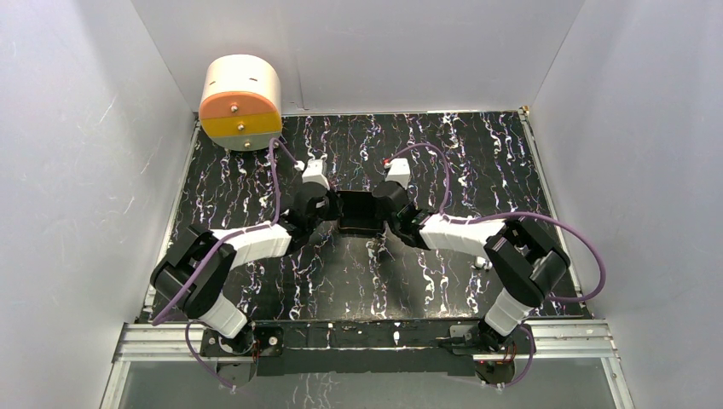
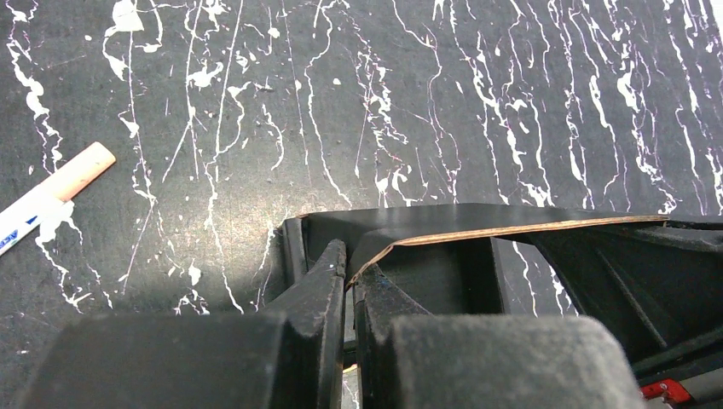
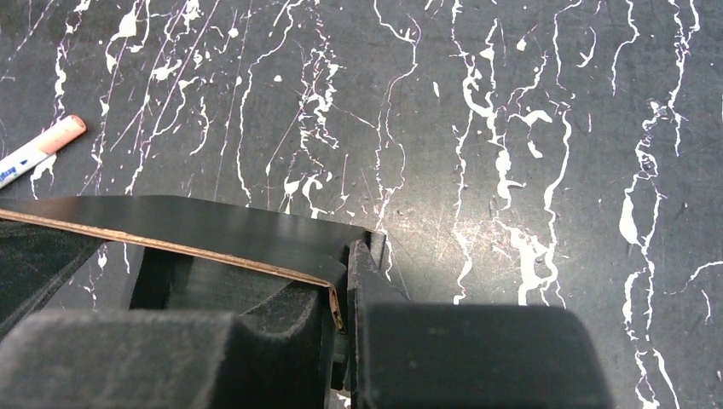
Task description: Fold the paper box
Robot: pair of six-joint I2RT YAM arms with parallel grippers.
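The black paper box (image 1: 361, 231) stands near the middle of the table between both arms. In the left wrist view its panel with a brown cut edge (image 2: 511, 228) stretches across the top of the box. My left gripper is shut at the left corner, the panel's thin edge running in between its fingertips. At the opposite corner, my right gripper has its fingers either side of the panel's bent end (image 3: 334, 308). Only a narrow gap shows there, and whether it pinches the card is unclear. Much of the box's lower part is hidden by the fingers.
A white marker with a pinkish end (image 2: 60, 192) lies on the table to the left of the box. A rounded drawer cabinet (image 1: 242, 102) stands at the back left. Small white items (image 1: 482, 259) lie near the right arm. Bare table surrounds the box.
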